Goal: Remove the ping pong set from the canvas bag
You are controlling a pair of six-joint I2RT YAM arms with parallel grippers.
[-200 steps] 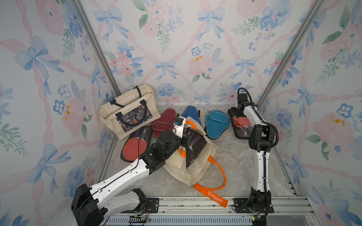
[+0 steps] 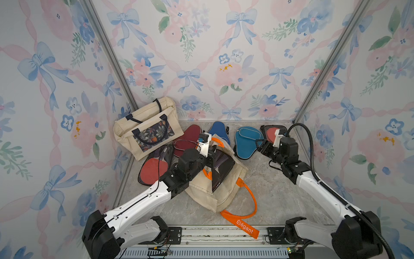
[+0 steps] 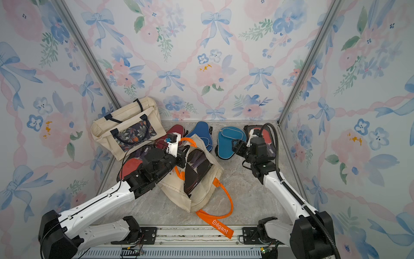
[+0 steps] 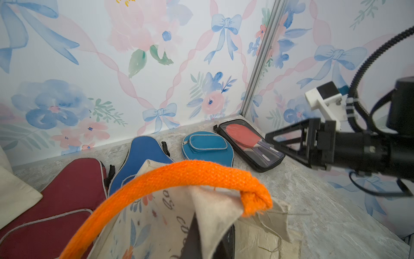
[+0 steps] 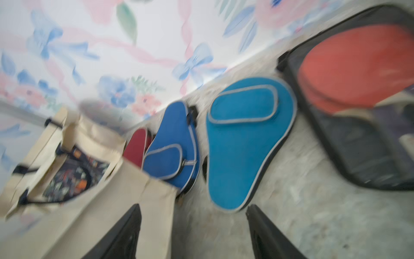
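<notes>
The open canvas bag point(image 2: 202, 196) lies in the middle with its orange handles, and a black ping pong case point(image 2: 223, 171) shows inside its mouth. At the bag's far rim my left gripper point(image 2: 211, 161) is shut; in the left wrist view a fold of canvas point(image 4: 214, 211) passes between its dark fingers, under the orange handle point(image 4: 185, 170). My right gripper is open and empty, raised above the floor to the right of the bag, near the teal case point(image 5: 248, 142). Part of the bag's interior is hidden by the left arm.
Along the back lie a maroon case point(image 2: 189, 131), a blue case point(image 2: 218, 128), and a black case with a red paddle point(image 4: 248, 140). Another red-paddle case point(image 2: 155, 170) lies at left, beside a second cream bag point(image 2: 146, 125). Floor point(image 2: 276, 190) is otherwise clear right of the bag.
My right gripper has left the red-paddle case at the back right and swung toward the bag, its arm now bent outward to the right. The left arm and the bag look practically unchanged.
</notes>
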